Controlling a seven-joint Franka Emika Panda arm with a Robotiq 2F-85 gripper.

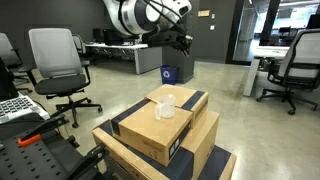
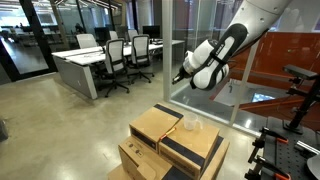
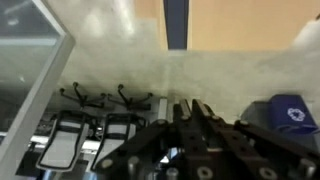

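Note:
My gripper (image 1: 184, 46) hangs in the air behind and above the stacked cardboard boxes, at the end of the white arm. In exterior view 2 the gripper (image 2: 180, 76) shows small, over open floor beyond the boxes. Its dark fingers enter the wrist view from the bottom; they look close together, and nothing is seen held between them. A clear cup or container (image 1: 165, 103) stands on the top box (image 1: 150, 127), well apart from the gripper. The same clear container (image 2: 192, 123) is faint in exterior view 2.
More cardboard boxes (image 1: 203, 140) form the stack's lower levels. A dark table (image 1: 35, 160) lies at the near left. Office chairs (image 1: 60, 70) and a blue bin (image 1: 170, 75) stand around on the floor. The air around the gripper looks clear.

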